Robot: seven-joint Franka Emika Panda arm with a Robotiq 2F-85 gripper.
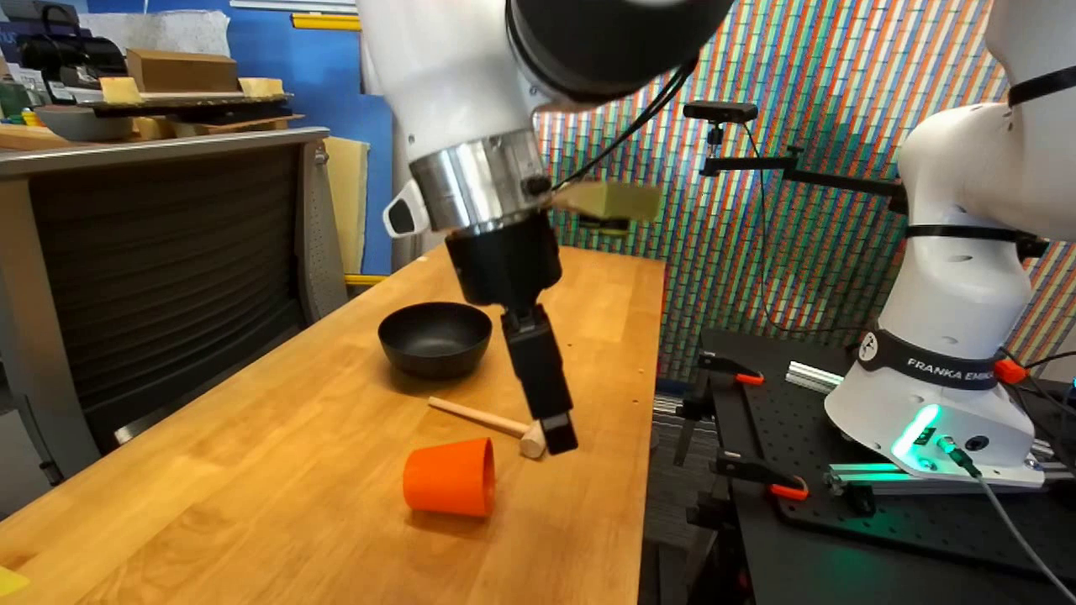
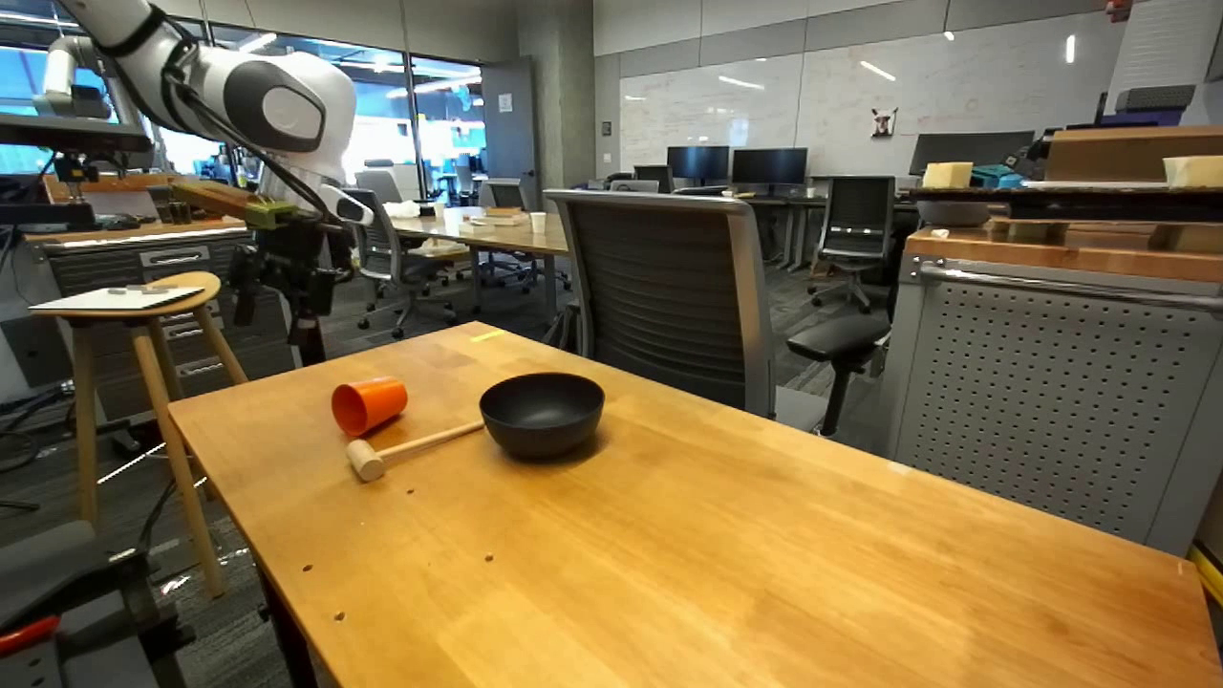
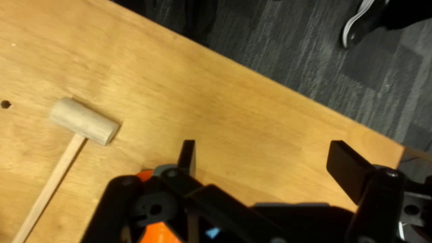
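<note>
An orange cup (image 1: 444, 479) lies on its side on the wooden table, its mouth towards the edge nearest the robot's base. In the wrist view only bits of the orange cup (image 3: 160, 233) show behind the left finger. The wooden mallet (image 1: 531, 439) rests close by, its handle pointing to a black bowl (image 1: 435, 341), which stands upright; the second exterior view has the bowl (image 2: 541, 415) at the handle's end. My gripper is raised over the table's edge side, apart from the cup. Its two fingers are spread wide, with only bare tabletop visible between them.
The table (image 2: 803, 539) has wide free room beyond the bowl. A dark office chair (image 2: 676, 298) stands along one long side. The robot's base (image 1: 913, 403) is mounted on a separate black bench across a gap.
</note>
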